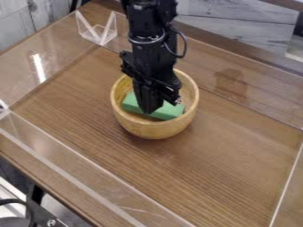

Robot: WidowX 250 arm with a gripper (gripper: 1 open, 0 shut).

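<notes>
A round tan wooden bowl (154, 124) sits on the wooden table, holding a green block (164, 109) lying inside it. The black robot gripper (144, 96) reaches down from the top into the bowl, its tip over the green block and partly covering it. The fingers look shut; whether they touch the block cannot be told from this view.
The wooden table (213, 177) is mostly clear around the bowl. A clear plastic object (97, 27) stands at the back left. A white wooden board (260, 27) runs along the back right, and a black cable lies at the front left.
</notes>
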